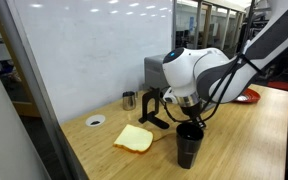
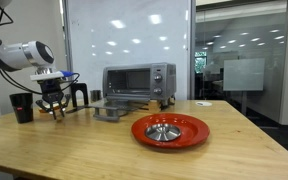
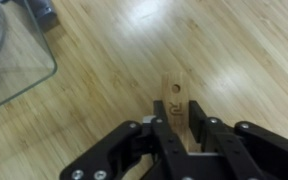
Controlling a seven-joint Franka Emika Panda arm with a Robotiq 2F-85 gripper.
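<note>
In the wrist view, a light wooden handle (image 3: 174, 92) with a small hole near its end sticks out from my gripper. The fingers are shut on it; the rest of that utensil is hidden. From the first exterior view, my gripper (image 1: 195, 112) hangs just behind and above the rim of a black bin (image 1: 190, 148), which partly blocks the sight of it. The second exterior view places the gripper (image 2: 56, 101) low over the table, right of the bin (image 2: 22, 107).
A yellow-and-white flat piece (image 1: 134, 138) lies left of the bin. Behind are a black stand (image 1: 156, 110), a metal cup (image 1: 129, 101) and a toaster oven (image 2: 139, 82). A red plate (image 2: 196, 133) holds a metal bowl (image 2: 163, 131). The table's front right is clear.
</note>
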